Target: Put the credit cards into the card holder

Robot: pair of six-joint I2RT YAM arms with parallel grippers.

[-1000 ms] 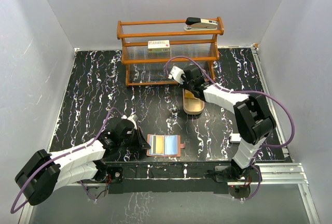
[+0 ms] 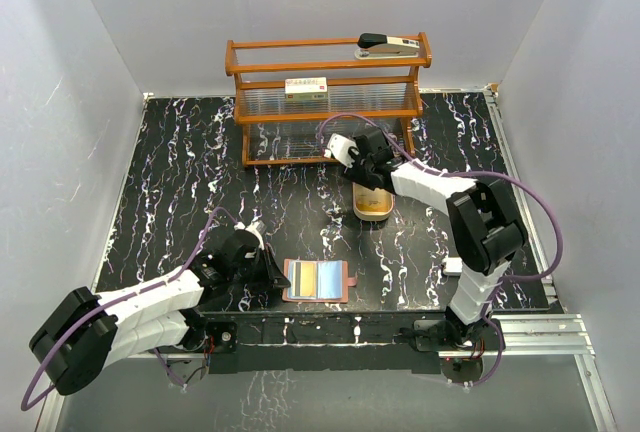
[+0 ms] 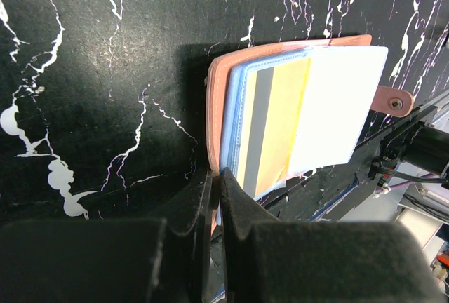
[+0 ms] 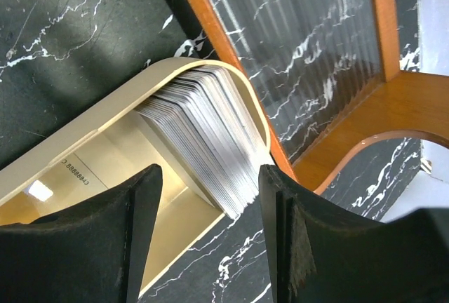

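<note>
The card holder (image 2: 328, 280) lies open near the front edge, with clear sleeves and a yellow card. My left gripper is shut on the holder's left edge (image 3: 216, 108). A beige box (image 2: 372, 212) sits before the wooden rack; in the right wrist view, a stack of cards (image 4: 202, 131) leans at its far end and a yellow card lies on its floor. My right gripper is open over the box, above the stack, with no card between its fingers.
The wooden rack (image 2: 328, 67) at the back holds a stapler (image 2: 388, 46) and a small box (image 2: 306, 88). A white object (image 2: 452, 265) lies at the front right. The table's left part is clear.
The right arm has shifted slightly over the beige box, and more yellow shows inside it than a second ago. The left arm and the card holder are unchanged.
</note>
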